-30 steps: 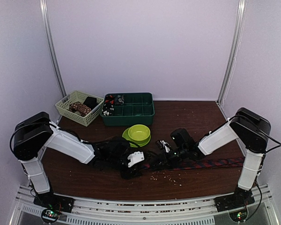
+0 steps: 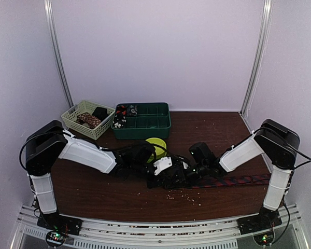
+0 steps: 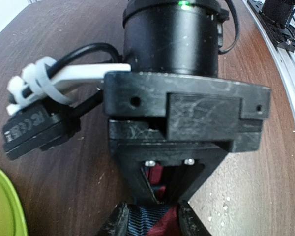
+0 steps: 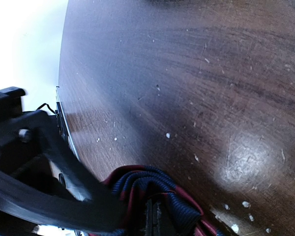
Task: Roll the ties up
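A dark blue and red striped tie (image 2: pixel 238 180) stretches rightward across the table in the top view. Its near part is gathered at my two grippers. In the left wrist view, the fingertips of my left gripper stand apart on either side of the tie (image 3: pixel 162 223), whose cloth fills the gap; whether they clamp it does not show. My right gripper is shut, its fingers close together inside a curved loop of the tie (image 4: pixel 147 179). Nothing clearly shows between those fingers. From above, the arms hide the contact.
Behind the grippers stands a yellow-green bowl (image 2: pixel 156 142), partly covered by the left arm. A green divided box (image 2: pixel 141 134) holds dark patterned cloth in one corner. Beside it, a cream basket (image 2: pixel 95 133) contains more ties. Pale flecks dot the front table, otherwise clear.
My left gripper has moved right and slightly away from the front edge, right up against the right gripper, and its arm now covers much of the bowl. The right arm stays in place.
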